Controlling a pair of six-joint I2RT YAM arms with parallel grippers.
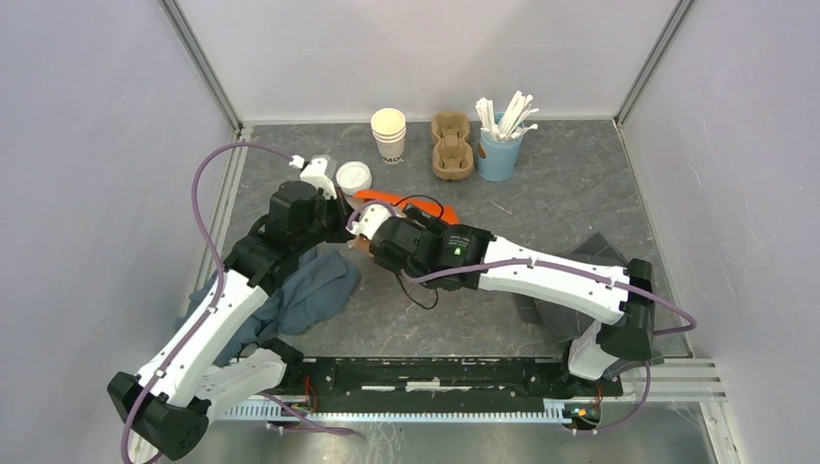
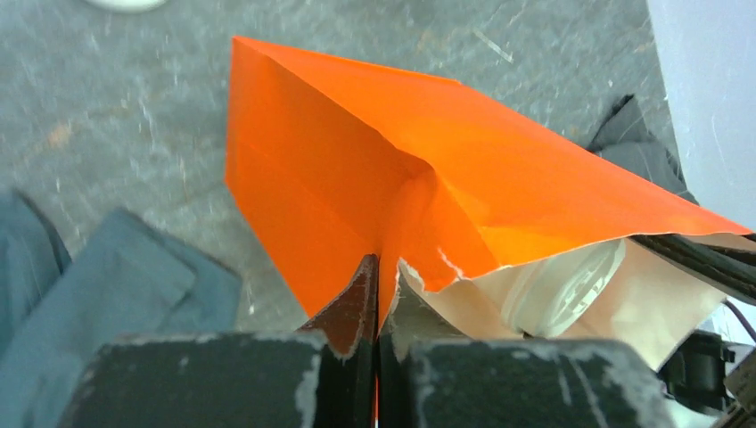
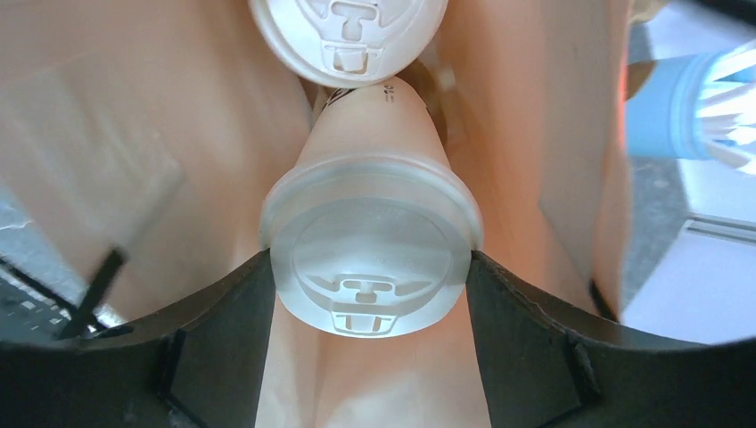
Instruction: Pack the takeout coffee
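The orange paper bag [image 2: 499,169], pale inside, is tilted, and its orange outer face shows in the left wrist view. My left gripper is shut on the bag's creased edge, with the thin paper pinched between its fingertips. Inside the bag, my right gripper is shut on a lidded coffee cup [image 3: 374,259], one finger on each side of the lid's rim. A second lidded cup [image 3: 352,36] is beyond it in the right wrist view. A brown carrier's edge [image 3: 432,89] shows partly behind the cups. From above, the arms hide most of the bag.
At the back stand stacked paper cups [image 1: 389,130], white lids [image 1: 354,177], a cardboard carrier [image 1: 451,145] and a blue bucket of straws [image 1: 499,155]. A blue-grey cloth [image 1: 314,290] lies front left; dark folded material [image 1: 571,290] lies right. The centre-right table is bare.
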